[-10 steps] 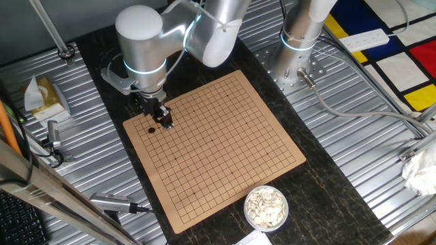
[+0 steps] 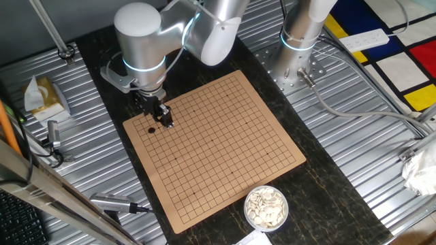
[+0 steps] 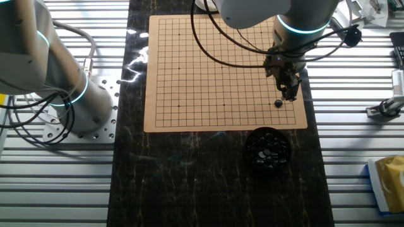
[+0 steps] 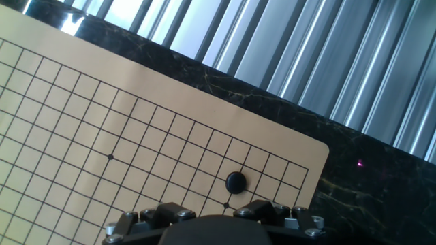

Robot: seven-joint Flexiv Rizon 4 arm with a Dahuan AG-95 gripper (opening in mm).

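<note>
A single black stone (image 2: 151,130) lies on the wooden Go board (image 2: 218,153), near one corner. In the wrist view the black stone (image 4: 236,182) sits close to a marked star point, on the side towards the board's edge. My gripper (image 3: 289,93) hangs over the board beside that stone, apart from it. Only the dark upper parts of its fingers (image 4: 174,212) show along the bottom of the wrist view; their tips are hidden, so whether anything is between them is unclear.
A black bowl of black stones (image 3: 267,151) stands just off one board edge, on the dark marble surface (image 3: 183,183). Near the opposite side is a round container of white stones (image 2: 266,208). Most of the board is bare. A tissue box (image 2: 46,100) stands outside the marble surface.
The arm has shifted only very slightly. The black stone, board and white stones have stayed in place.
</note>
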